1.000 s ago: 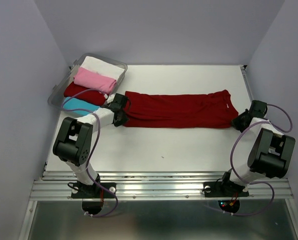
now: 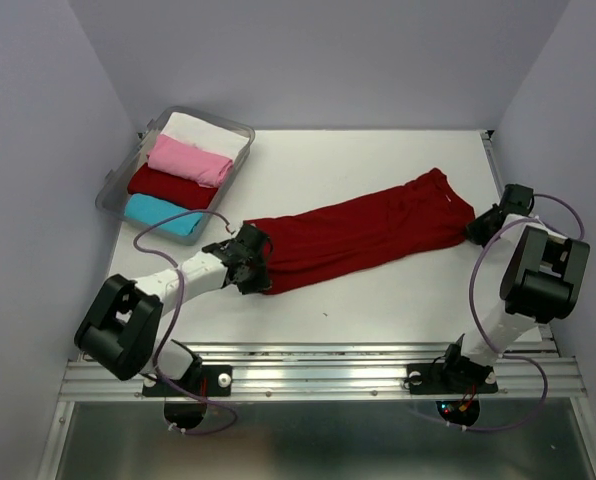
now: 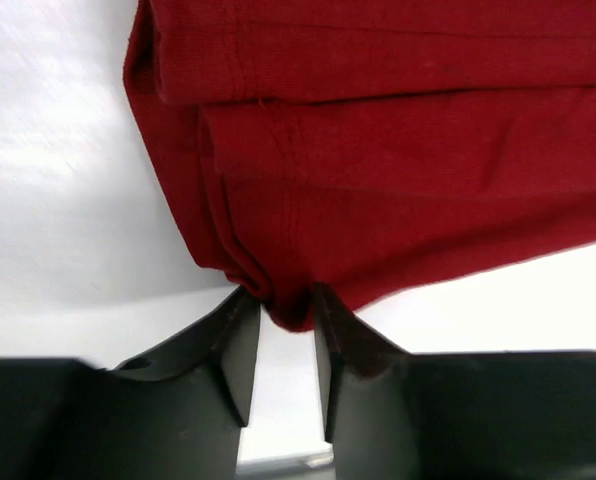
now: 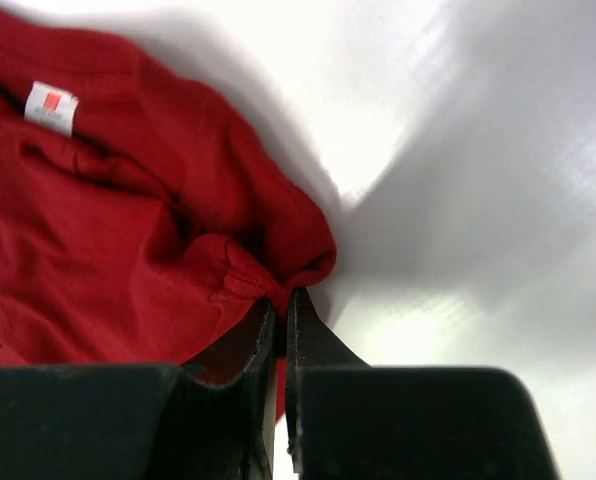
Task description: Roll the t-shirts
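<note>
A long dark red T-shirt [image 2: 358, 235] lies stretched diagonally across the white table, partly folded lengthwise, with a small white label visible in the right wrist view. At its lower-left corner is my left gripper [image 2: 258, 275]; in the left wrist view its fingertips [image 3: 244, 312] are at the corner of the cloth, slightly apart, with cloth between or just beyond them. My right gripper [image 2: 473, 228] is shut on the shirt's right corner, the cloth bunched at its fingertips [image 4: 300, 315].
A grey bin [image 2: 115, 187] at the back left holds white, pink [image 2: 188, 160], red and blue folded shirts. Grey walls stand at the sides and back. The table [image 2: 328, 320] is clear in front of the shirt.
My left gripper and the shirt's left end have moved toward the front, so the shirt lies more diagonally. The right end has shifted slightly back, with the right gripper at it.
</note>
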